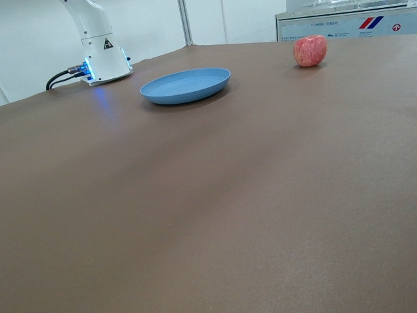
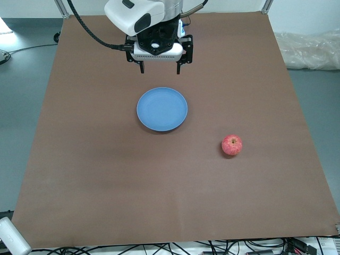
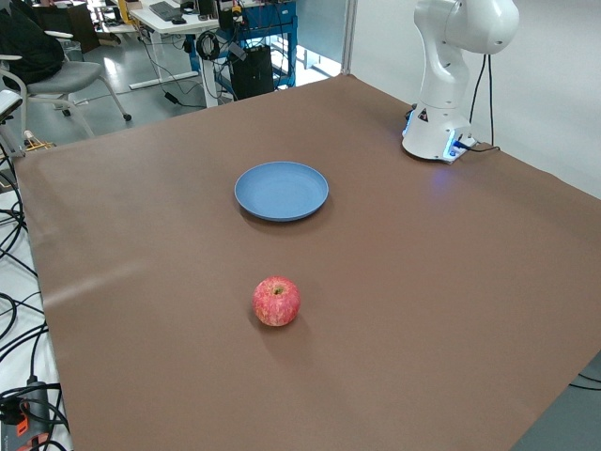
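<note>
A blue plate (image 2: pixel 162 109) lies empty on the brown table (image 2: pixel 106 175), also seen as a plate (image 1: pixel 185 85) and a plate (image 3: pixel 281 191). A red apple (image 2: pixel 231 145) rests apart from it, to the right in the camera left view; the apple (image 1: pixel 309 51) and the apple (image 3: pixel 276 301) show in the other views. Above and behind the plate, my gripper (image 2: pixel 160 69) hangs with its two fingers spread open and nothing visible between them. The gripper is out of frame in the other two views.
The tabletop around plate and apple is clear. Cables (image 3: pixel 14 319) and equipment run along one table edge. A white wall (image 3: pixel 554 103) stands behind the robot base (image 3: pixel 432 132).
</note>
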